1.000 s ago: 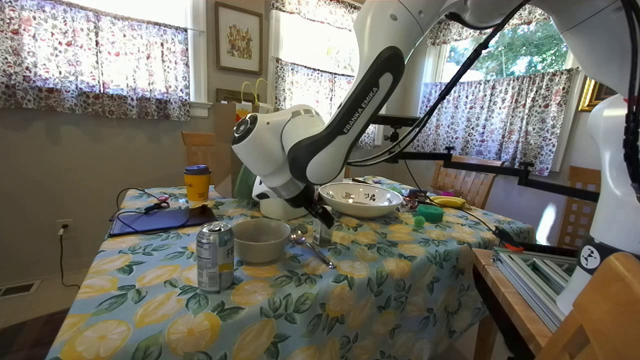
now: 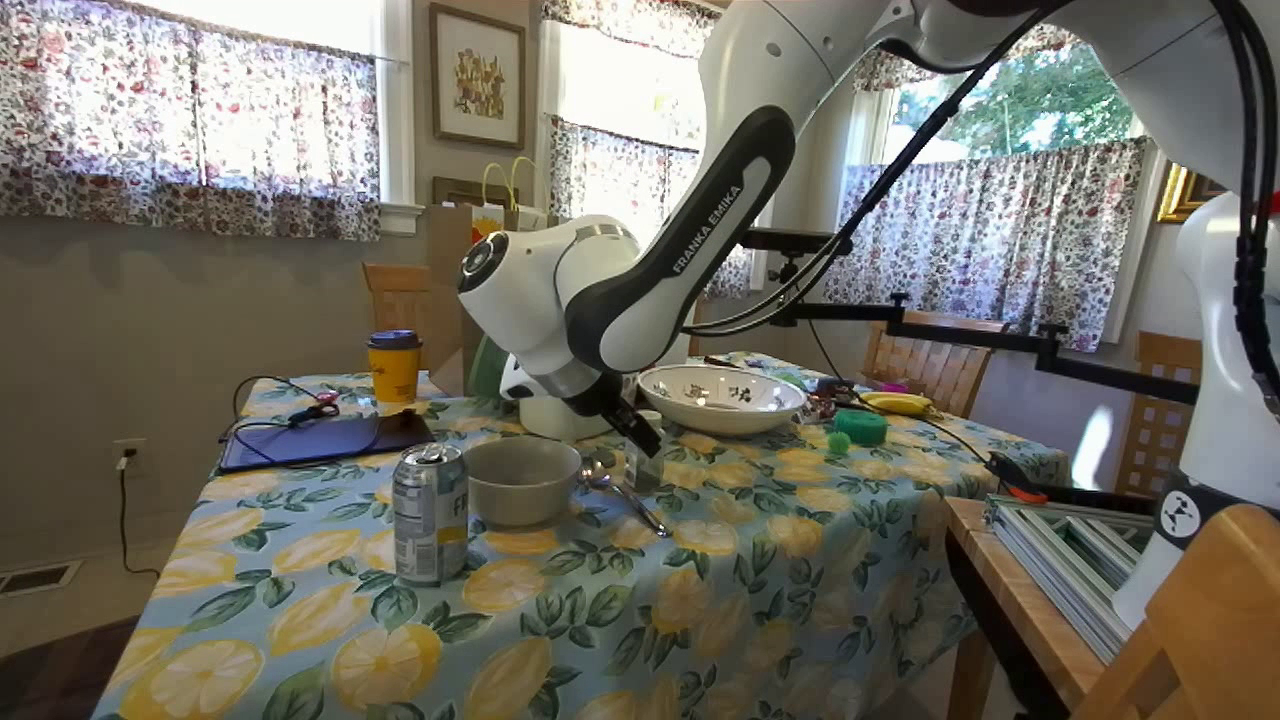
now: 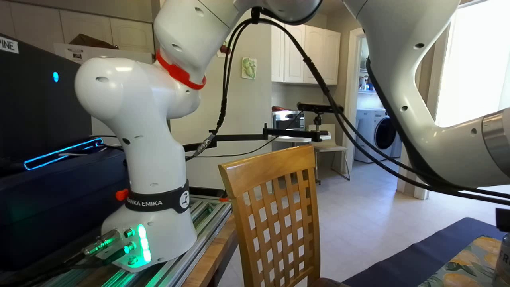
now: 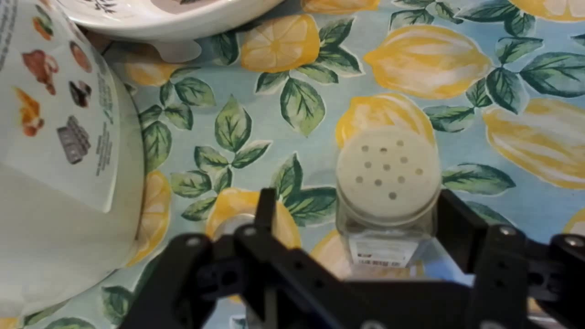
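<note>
A clear shaker (image 4: 388, 175) with a cream, holed lid stands upright on the lemon-print tablecloth. My gripper is open around it in the wrist view. The right finger (image 4: 460, 233) is close beside the shaker; whether they touch, I cannot tell. A wide gap separates the shaker from the left finger (image 4: 267, 211). In exterior view 1 my gripper (image 2: 644, 433) partly covers the shaker (image 2: 645, 469). The gripper is mostly out of sight in exterior view 2, with only a small part showing at the right edge.
Close by are a grey bowl (image 2: 523, 482), a spoon (image 2: 633, 504) and a white rounded container (image 2: 559, 416). A patterned wide bowl (image 2: 721, 400) lies behind. Toward the front stands a can (image 2: 429, 514); the cloth in front of it is clear.
The arm and gripper have shifted slightly left in exterior view 1. More of the shaker's upper part now shows beside the fingers. The tabletop objects look unmoved.
</note>
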